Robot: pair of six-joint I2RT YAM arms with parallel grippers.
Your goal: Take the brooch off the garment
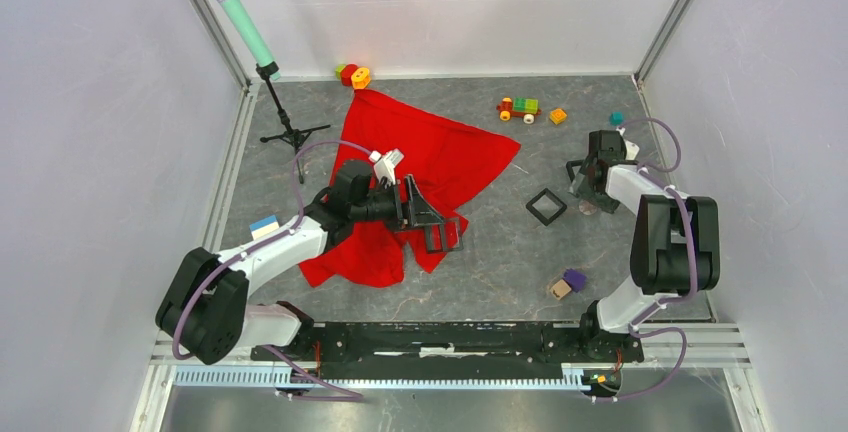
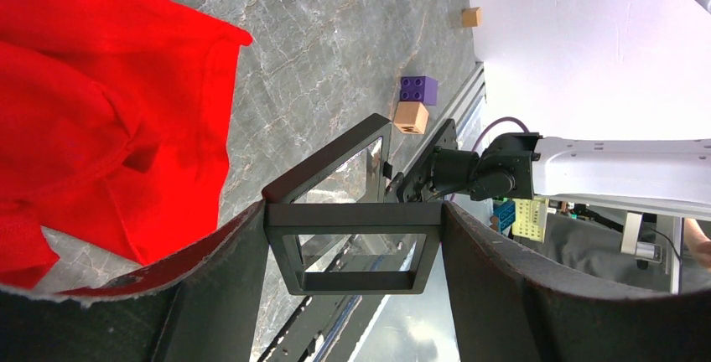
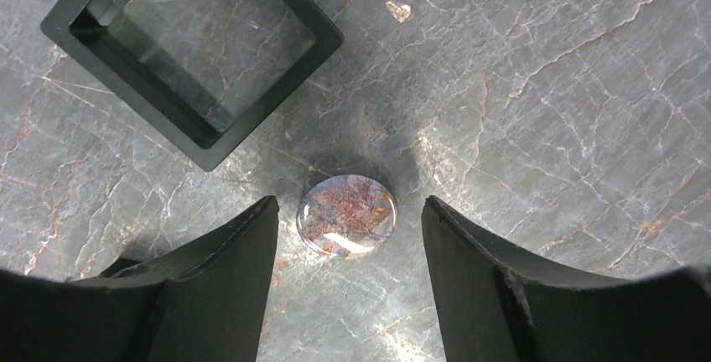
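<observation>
The red garment (image 1: 430, 152) is spread, creased, on the grey floor left of centre; its edge also shows as red cloth (image 2: 168, 111) in the left wrist view. No brooch can be made out on the visible cloth. My left gripper is shut on a black open-frame box (image 2: 355, 214), just above the garment's lower right corner. Far to the right, my right gripper points down with its fingers apart. A round, glassy disc (image 3: 346, 215) lies on the floor, framed between those fingers, with gaps on both sides. Whether this is the brooch, I cannot tell.
A black square frame (image 1: 546, 207) lies between the arms; another black frame (image 3: 193, 60) is close to my right gripper. Purple (image 1: 575, 279) and wooden blocks (image 1: 560, 289) sit near the front. A toy train (image 1: 518, 108) stands at the back. Floor right of the garment is mostly clear.
</observation>
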